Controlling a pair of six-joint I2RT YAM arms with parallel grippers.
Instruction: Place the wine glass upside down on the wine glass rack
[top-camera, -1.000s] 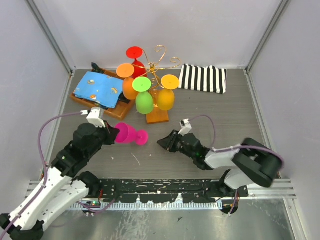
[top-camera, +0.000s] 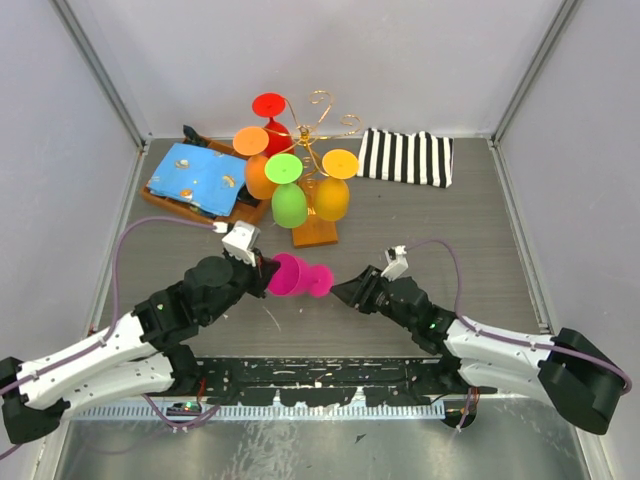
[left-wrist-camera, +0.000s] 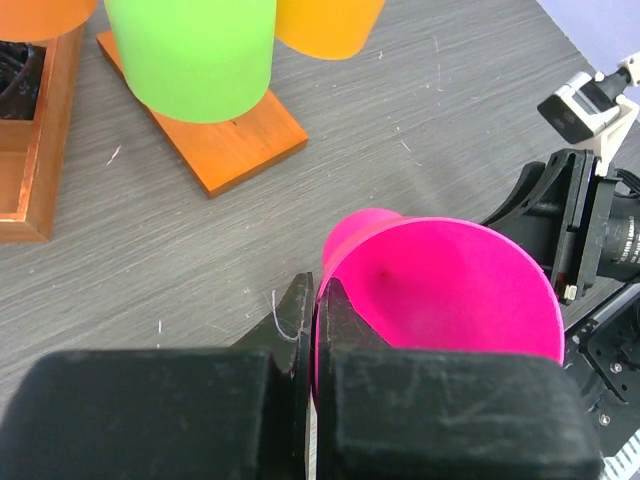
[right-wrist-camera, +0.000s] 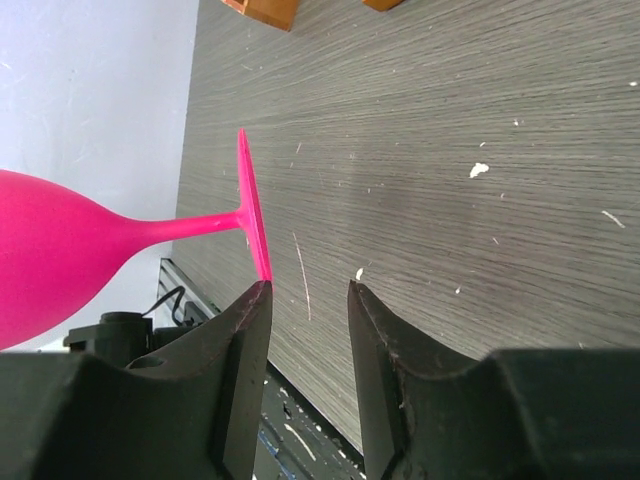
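Note:
A pink wine glass (top-camera: 293, 275) lies sideways in the air over the table, its bowl toward the left arm and its foot toward the right. My left gripper is shut on the rim of the bowl, one finger inside and one outside. The right gripper stands open. In the right wrist view the glass's foot (right-wrist-camera: 252, 205) shows close to the left fingertip, not between the fingers. Behind them stands the gold wine glass rack (top-camera: 304, 140) on a wooden base (top-camera: 315, 229), with red, orange, green and yellow glasses hanging upside down.
A wooden box (top-camera: 165, 203) with a blue cloth (top-camera: 198, 176) stands back left of the rack. A striped cloth (top-camera: 406, 158) lies at the back right. The table is bare between the rack and the arms.
The left gripper has carried the glass to the right, and the glass's foot now sits nearer the right gripper. The right arm has also shifted right and slightly lower in view.

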